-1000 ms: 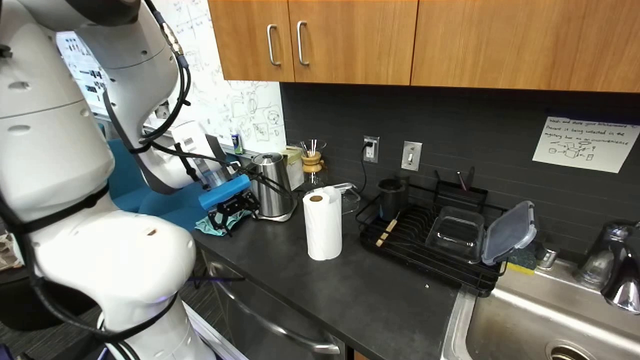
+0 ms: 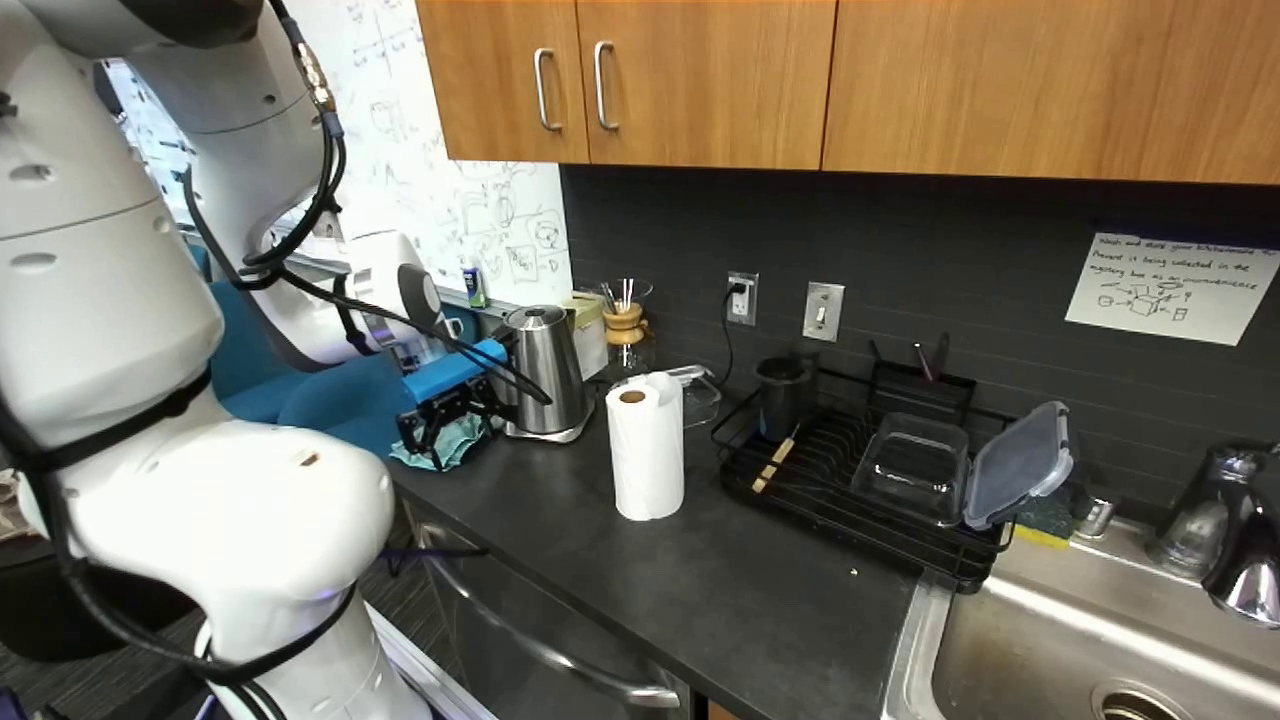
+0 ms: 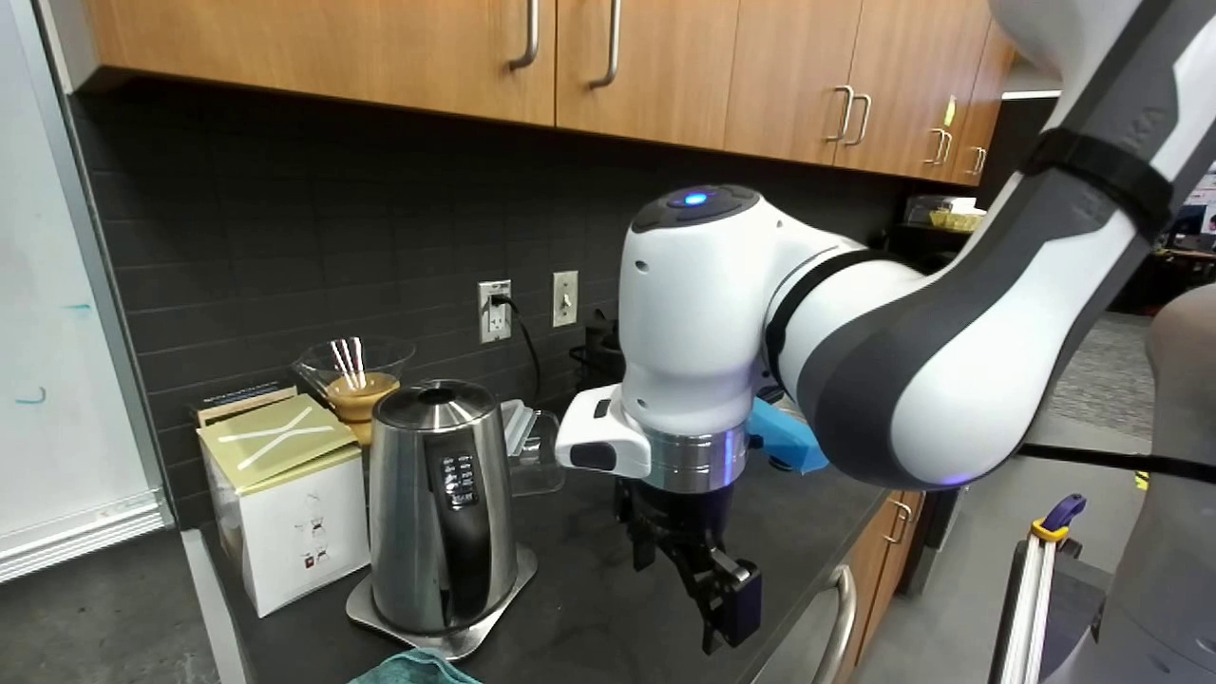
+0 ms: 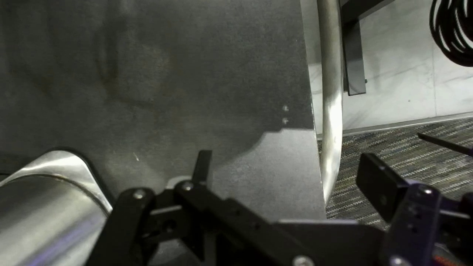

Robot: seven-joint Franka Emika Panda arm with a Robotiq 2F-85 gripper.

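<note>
My gripper stands open above the front edge of the counter, its two black fingers wide apart with nothing between them. In exterior view 2 the gripper (image 3: 687, 593) hangs to the right of a steel electric kettle (image 3: 445, 513), apart from it. The kettle's body (image 4: 48, 226) fills the lower left of the wrist view. A teal cloth (image 2: 446, 444) lies at the counter's far left end, partly behind the gripper (image 2: 446, 434) in exterior view 1. Only a corner of the cloth (image 3: 416, 668) shows in exterior view 2.
A paper towel roll (image 2: 645, 450) stands mid-counter, left of a black dish rack (image 2: 816, 492) with containers. The sink (image 2: 1032, 648) is at right. Behind the kettle are a white box (image 3: 291, 513) and a glass coffee maker (image 3: 355, 393). Bare counter (image 2: 744, 612) lies in front.
In exterior view 1 the forearm and wrist have shifted left and the hand has turned a little. The cloth, kettle and towel roll look unmoved.
</note>
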